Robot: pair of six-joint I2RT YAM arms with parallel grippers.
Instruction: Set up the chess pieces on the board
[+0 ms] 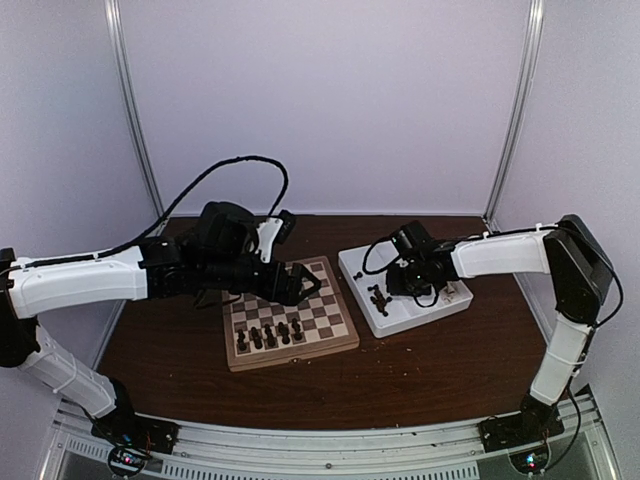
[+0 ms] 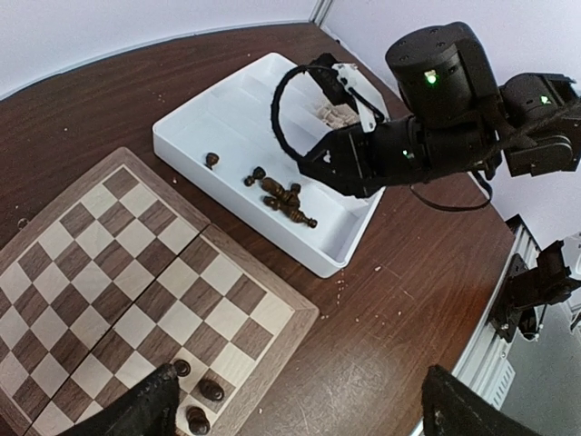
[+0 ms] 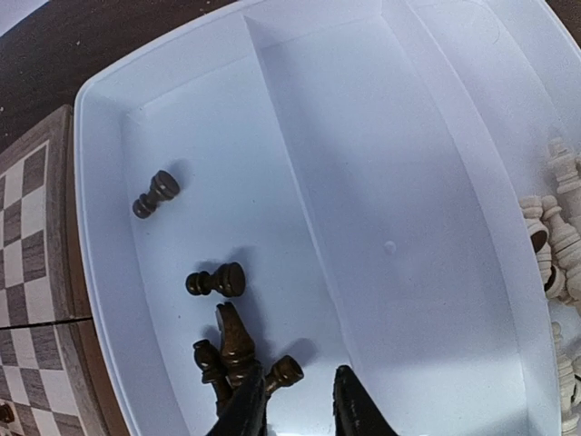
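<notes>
The checkered chessboard (image 1: 322,345) lies on the table with several dark pieces (image 1: 269,336) upright along its near side. In the left wrist view my left gripper is spread wide and empty, high above the board's near right corner. Dark pieces lie on their sides in the tray: a pawn (image 3: 156,193) near its wall, another pawn (image 3: 216,280), and a small cluster with a larger piece (image 3: 236,343). Over that cluster hovers my right gripper, its fingers apart. A dark round base (image 3: 286,371) shows by its left finger, not visibly gripped.
The white tray (image 2: 340,262) stands right of the board, split by raised dividers. Its middle compartment (image 3: 390,200) is empty; pale pieces (image 3: 565,241) fill part of the far side. Bare table (image 1: 420,375) extends in front.
</notes>
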